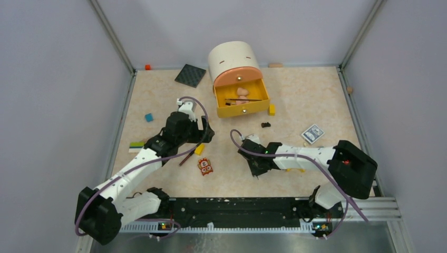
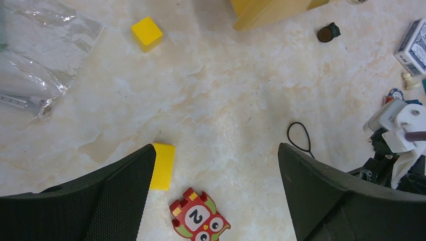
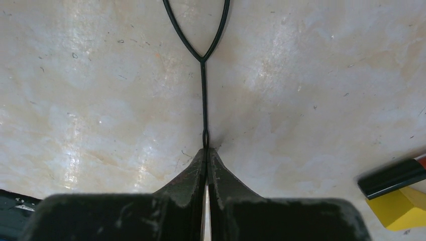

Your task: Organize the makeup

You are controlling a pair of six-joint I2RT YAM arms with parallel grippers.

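A cream rounded cabinet (image 1: 232, 59) stands at the back with its yellow drawer (image 1: 230, 112) pulled out; a thin brush (image 1: 248, 99) and pinkish items lie inside. My left gripper is open and empty above the table. Below it lie a yellow block (image 2: 163, 168) and a red owl piece (image 2: 199, 217). My right gripper is shut low over the front of the table. A thin black looped cord (image 3: 204, 90) stretches from its fingertips along the table; whether its end is pinched, I cannot tell. In the left wrist view the cord loop (image 2: 289, 131) lies flat.
A dark-ended stick (image 3: 392, 178) crosses a yellow block (image 3: 399, 211) beside the right gripper. A card box (image 1: 312, 134) sits at right, a dark square (image 1: 190, 76) at back left, and a clear bag (image 2: 45, 55) at far left. Middle table is mostly bare.
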